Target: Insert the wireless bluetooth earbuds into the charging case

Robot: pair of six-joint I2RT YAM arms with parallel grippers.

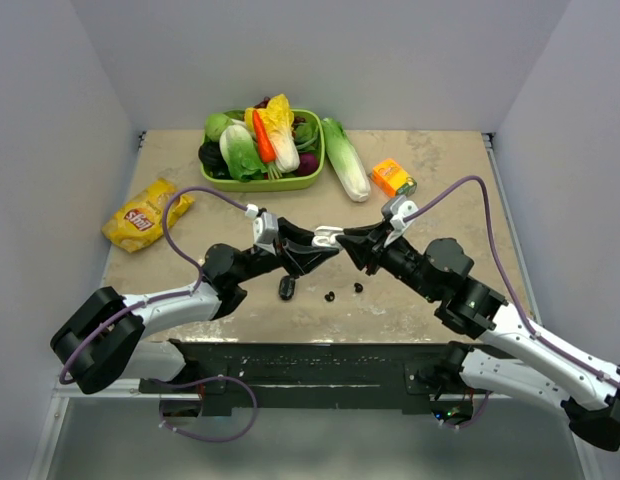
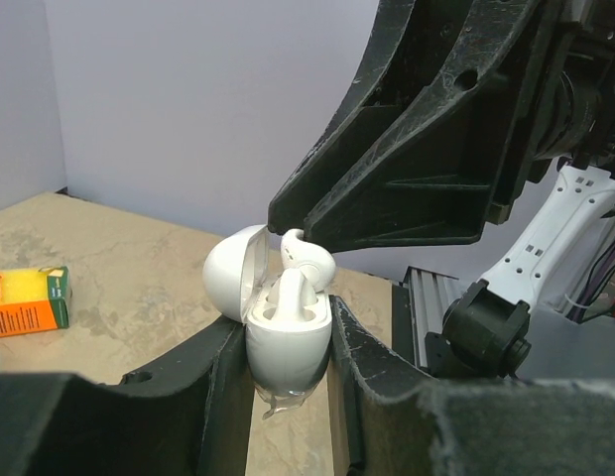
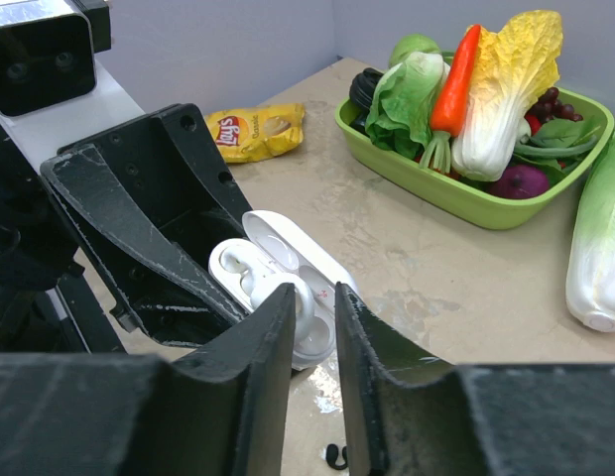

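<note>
The white charging case (image 2: pixel 288 342) is held in my left gripper, shut on its body, with the lid (image 2: pixel 228 273) open. One white earbud (image 3: pixel 238 260) lies in the case toward the left gripper's side. A second white earbud (image 3: pixel 303 302) stands up from the case, right by the left finger of my right gripper. That gripper's fingers are part open, with a gap on the far side of the earbud. In the left wrist view its fingertips (image 2: pixel 298 218) sit at the top of an earbud (image 2: pixel 309 260). How deep this earbud sits cannot be told.
Small black pieces (image 1: pixel 330 296) and a dark oval object (image 1: pixel 287 288) lie on the table in front of the grippers. Behind stand a green vegetable basket (image 1: pixel 260 185), a cabbage (image 1: pixel 345 160) and an orange-yellow package (image 1: pixel 393 178). A chip bag (image 1: pixel 145 215) lies left.
</note>
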